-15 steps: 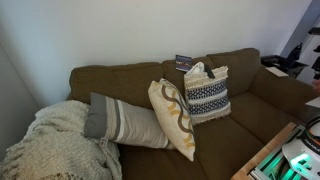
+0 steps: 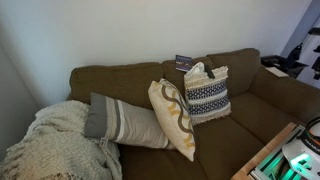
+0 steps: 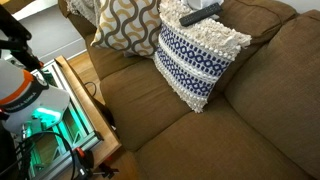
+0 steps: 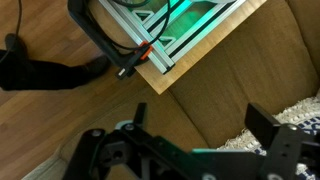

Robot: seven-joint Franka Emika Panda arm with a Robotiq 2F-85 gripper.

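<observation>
My gripper is open in the wrist view, its two dark fingers well apart. Brown couch and wooden floor show beyond them, and I see nothing held. On top of the blue-and-white tasselled pillow (image 3: 190,62) lies a dark grey remote-like object (image 3: 201,14), with a white item (image 3: 203,3) behind it. The same pillow (image 2: 208,98) leans on the couch back in exterior view 1. Beside it stand a cream pillow with a looping pattern (image 2: 172,118) and a grey-striped pillow (image 2: 135,125).
A wooden-topped robot base (image 3: 92,108) with cables stands against the couch front. A knitted white blanket (image 2: 62,145) covers the couch's left end. A small dark box (image 2: 183,62) rests on the backrest. Bare cushion (image 3: 215,145) lies in front of the tasselled pillow.
At the right edge of exterior view 1, a pale bit of the arm seen one second ago is out of sight. The pillows and couch look unchanged.
</observation>
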